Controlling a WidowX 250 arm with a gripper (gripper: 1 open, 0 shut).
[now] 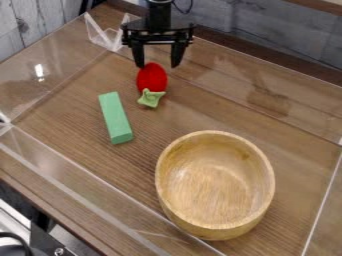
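My gripper is at the top centre of the camera view, open, its two dark fingers spread above a red oval object. A small pale green piece lies just below the red object. A green bar lies to the lower left on the wooden table. A large tan bowl sits at the lower right.
The wooden table is clear on the right and at the left middle. A clear plastic-like item is at the top left near the white wall. Dark cable shows at the bottom left corner.
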